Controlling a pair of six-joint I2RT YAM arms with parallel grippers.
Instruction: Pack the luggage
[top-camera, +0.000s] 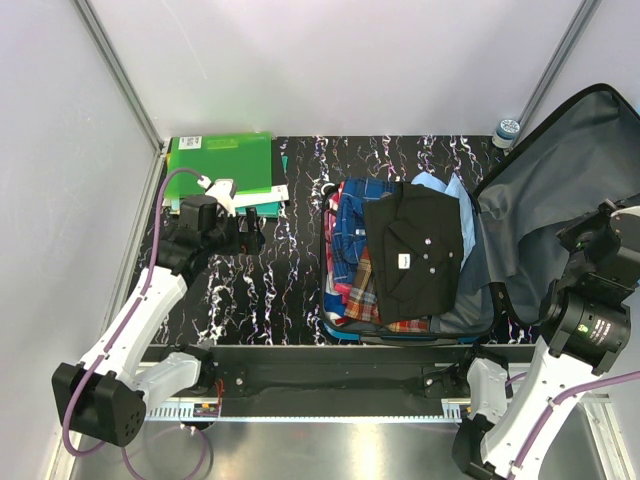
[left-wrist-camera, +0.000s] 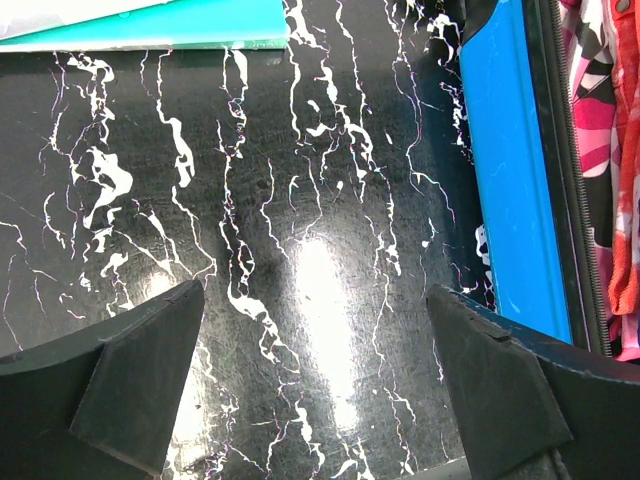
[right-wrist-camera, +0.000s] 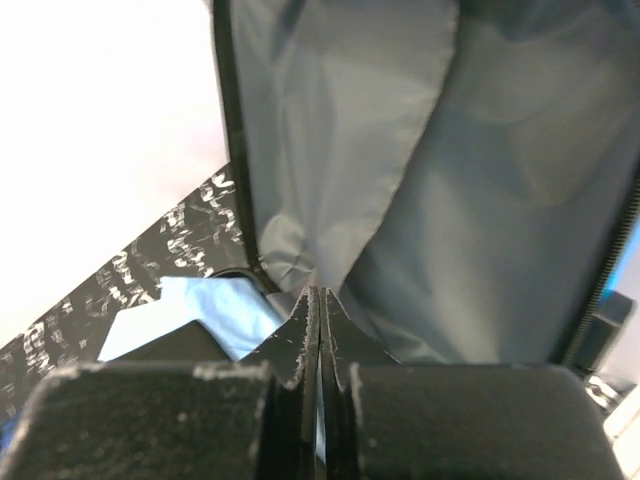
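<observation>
The suitcase lid (top-camera: 530, 215) stands raised at the right, its grey lining facing the packed half. Clothes fill that half: a folded black shirt (top-camera: 415, 255) on top, with a blue plaid shirt (top-camera: 352, 225) and light blue cloth (top-camera: 462, 205) around it. In front of the lid's lining is my right gripper, its fingertips together and nothing between them. The lid's zippered edge (right-wrist-camera: 612, 255) is off to the right, outside those fingers. Left of the suitcase my left gripper is open over bare table, the blue suitcase side (left-wrist-camera: 515, 170) beyond its right finger.
Green folders (top-camera: 220, 165) lie at the back left with teal and white sheets under them. A small round jar (top-camera: 506, 132) stands at the back right. The marbled table (top-camera: 270, 310) is clear between the left arm and the suitcase.
</observation>
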